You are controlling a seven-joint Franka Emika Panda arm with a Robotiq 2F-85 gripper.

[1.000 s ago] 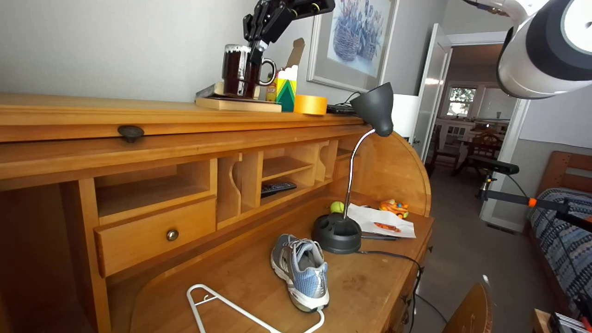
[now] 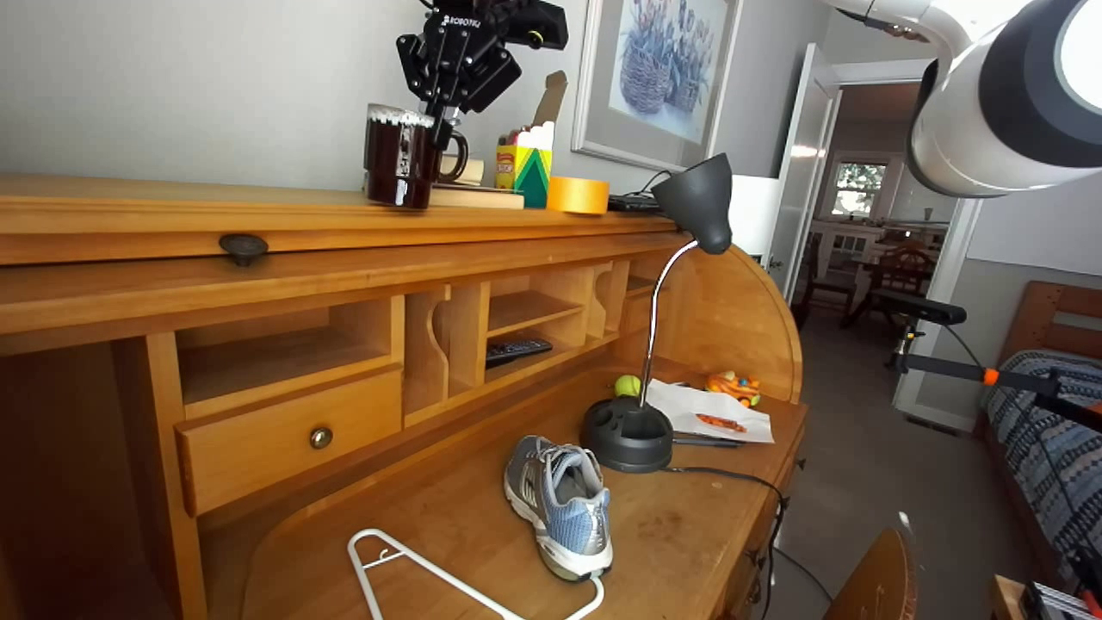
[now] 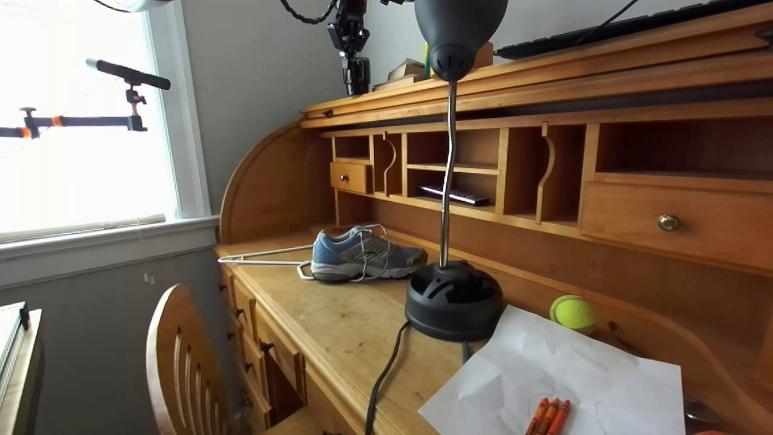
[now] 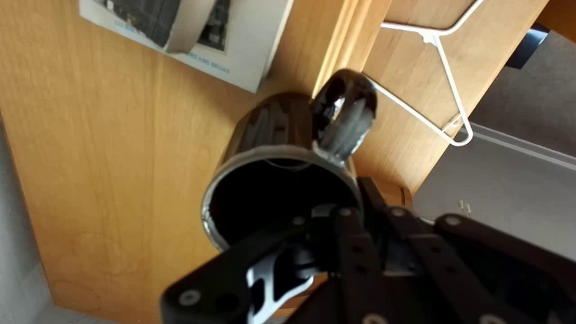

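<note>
A dark brown, glossy mug [image 2: 397,160] with a pale speckled rim is upright over the left part of the desk's top shelf, its handle toward the right in exterior view 1. My gripper [image 2: 444,126] is shut on the mug's wall near the rim, beside the handle. From the wrist view I look into the dark mouth of the mug [image 4: 272,127], with the gripper pinching its near rim. Whether the mug's base touches the shelf is hard to tell. In exterior view 2 the gripper [image 3: 355,80] is a dark shape above the shelf's far end.
Books [image 4: 237,59] lie close beside the mug. A crayon box [image 2: 533,165] and an orange tape roll [image 2: 578,195] stand farther right on the shelf. A desk lamp [image 2: 702,201], a shoe [image 2: 563,506] and a white hanger [image 2: 444,573] occupy the desk below. Left of the mug, the shelf is clear.
In exterior view 1, my gripper and the mug have moved left and lower, from over the books to the shelf area at their left. The mug is still held.
</note>
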